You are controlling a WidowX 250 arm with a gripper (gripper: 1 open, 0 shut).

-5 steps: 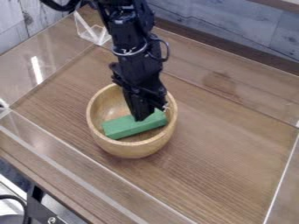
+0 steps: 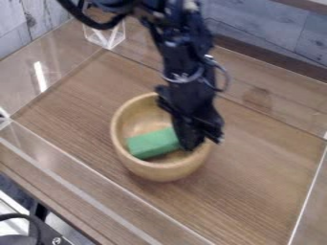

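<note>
A pale wooden bowl (image 2: 144, 163) sits on the wooden table, a green rectangular block (image 2: 156, 143) lying inside it. The black arm's gripper (image 2: 190, 135) reaches down from the top of the view to the bowl's right side, over the block's right end. It is blurred, and its fingertips are unclear, so whether it is shut on anything cannot be told.
Bare table (image 2: 255, 191) lies to the right and left of the bowl. A grey wooden wall runs along the back, with a small clear object at the top left. Black cables show at the bottom left.
The gripper has shifted right and down, and now looks wider and blurred. The bowl has moved slightly right and the block has moved with it.
</note>
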